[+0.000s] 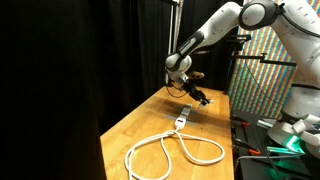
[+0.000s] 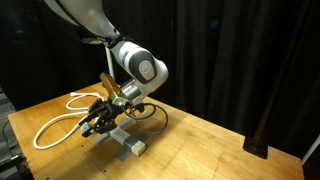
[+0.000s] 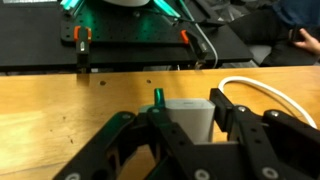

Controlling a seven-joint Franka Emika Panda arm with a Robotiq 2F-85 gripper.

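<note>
My gripper is shut on a small pale block (image 3: pixel 190 118), which looks like a plug or adapter; its lower part is hidden by the dark fingers (image 3: pixel 228 117). In the first exterior view my gripper (image 1: pixel 205 101) is tilted to the right, just above the table and to the right of a white power strip (image 1: pixel 182 118). The second exterior view shows the gripper (image 2: pixel 88 128) on the left of the strip (image 2: pixel 126 139), with the held block hard to make out.
A white cord (image 1: pixel 130 160) loops over the near part of the wooden table (image 1: pixel 110 143). A dark bench (image 3: pixel 85 58) with equipment stands along the table's edge. Bare table (image 2: pixel 215 150) lies on the strip's other side.
</note>
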